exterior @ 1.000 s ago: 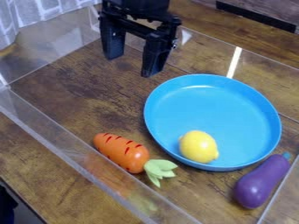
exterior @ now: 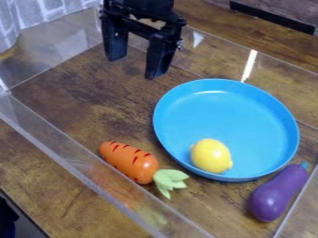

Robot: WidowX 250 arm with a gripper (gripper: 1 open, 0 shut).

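My black gripper hangs at the top centre over the wooden surface, open, its two fingers apart with nothing seen between them. A blue plate sits at the right, with a yellow lemon on its lower left part. An orange toy carrot with pale green leaves lies below and left of the plate. A purple eggplant lies at the lower right, beside the plate.
Clear plastic walls edge the surface at the left and bottom. The bare wood left of the plate, below the gripper, is free.
The gripper has shifted slightly to the left. The plate, lemon, carrot and eggplant have not moved.
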